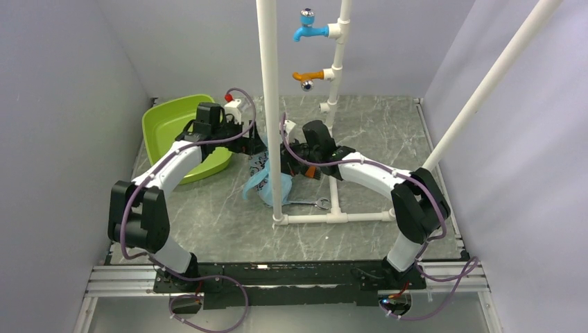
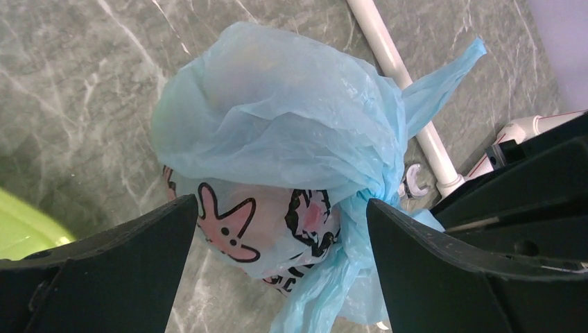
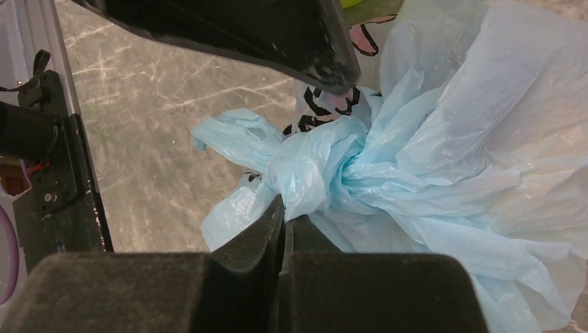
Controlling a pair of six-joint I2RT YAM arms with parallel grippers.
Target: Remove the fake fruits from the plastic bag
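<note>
The light blue plastic bag has printed pink figures and a twisted knot, seen closely in the right wrist view. My right gripper is shut on plastic at the knot's loose end. In the left wrist view my left gripper is open, its fingers apart above the bag; one dark finger hangs over the bag in the right wrist view. Nothing is clamped between the left fingers. Any fruits are hidden; only faint pale bulges show through the plastic.
A green basin stands at the left, below the left arm. A white pipe frame with an upright pipe crosses close in front of the bag. A wrench and an orange brush lie nearby. Clear floor lies at front left.
</note>
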